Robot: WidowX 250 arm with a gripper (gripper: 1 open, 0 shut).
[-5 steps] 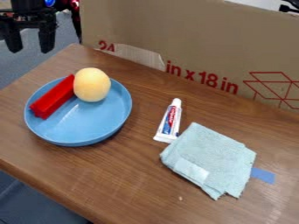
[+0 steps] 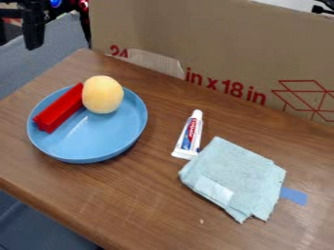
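My black gripper [image 2: 16, 29] is at the top left, partly out of frame, above and behind the table's edge; whether it is open or shut is unclear. A blue plate [image 2: 104, 140] holds a long red object [image 2: 57, 109] and a round pale-yellow object [image 2: 102, 95]. A toothpaste tube [image 2: 189, 133] lies to the right of the plate, and a folded light-blue cloth [image 2: 235, 180] lies at the front right.
A large cardboard box [image 2: 216, 39] stands along the back of the wooden table [image 2: 144, 205]. A strip of blue tape [image 2: 294, 195] is beside the cloth. The front middle of the table is clear.
The gripper has shifted slightly at the top left over the last second. The objects on the table have not moved.
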